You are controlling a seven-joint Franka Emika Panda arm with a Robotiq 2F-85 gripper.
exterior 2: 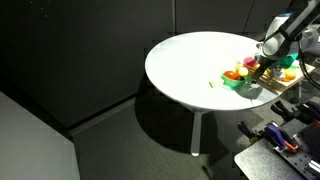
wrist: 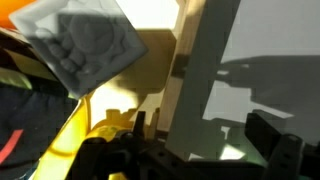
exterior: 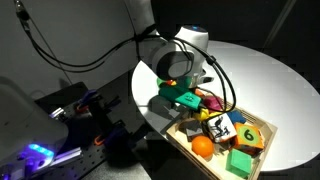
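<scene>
My gripper is open, with its two dark fingers far apart at the bottom of the wrist view. A wooden tray wall [wrist: 182, 65] runs between them. One finger is on the tray's inner side beside a yellow object [wrist: 68, 150], and the other is over the grey table. Whether either finger touches the wall, I cannot tell. In exterior view 1 the arm reaches down to the left end of the wooden tray [exterior: 183, 134]; its fingertips cannot be made out there. Inside the tray are an orange ball [exterior: 203, 147], a white block [exterior: 221, 128] and a green block [exterior: 239, 163].
An orange block [exterior: 250, 136] also lies in the tray. A green basket [exterior 2: 233, 83] with red and yellow items stands beside the arm, and a pink block [exterior 2: 249, 62] is behind it. Much of the white round table [exterior 2: 185, 55] is bare.
</scene>
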